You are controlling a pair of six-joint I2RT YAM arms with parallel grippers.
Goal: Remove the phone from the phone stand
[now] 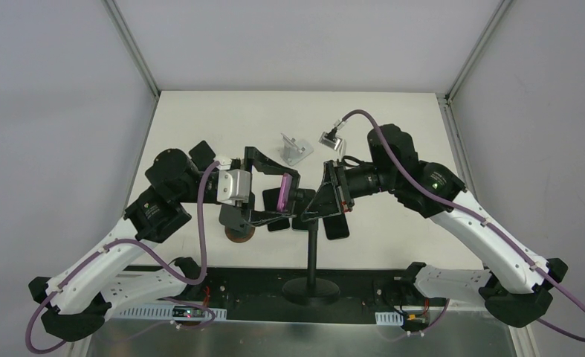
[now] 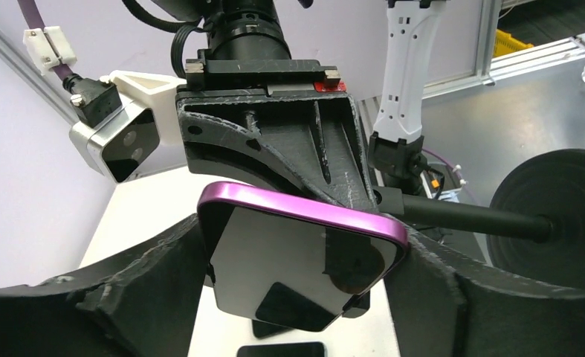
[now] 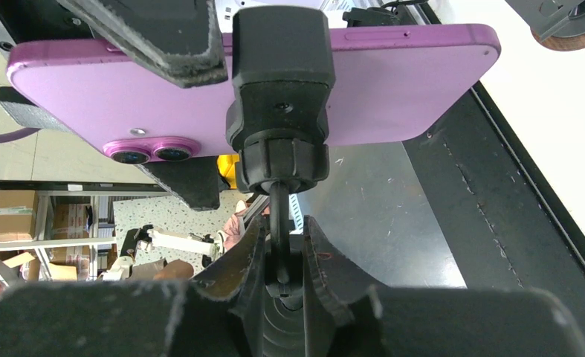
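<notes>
The pink phone (image 3: 393,89) sits in the black clamp (image 3: 282,74) of the phone stand (image 1: 312,256), camera lenses toward the right wrist view. In the left wrist view the phone's screen (image 2: 274,256) lies between the fingers of my left gripper. Those fingers come right up to two opposite edges of the phone; whether they press on it I cannot tell. My right gripper is part open around the stand's thin neck, just below the clamp's round knob (image 3: 283,165). The stand's round base (image 1: 311,291) shows below the table's front edge.
Several dark phones lie on the white table (image 1: 386,245) beneath the grippers. Behind them is a clear bracket-like holder (image 1: 296,151). A brown round base (image 1: 239,236) stands near the left arm. The table's right side is bare.
</notes>
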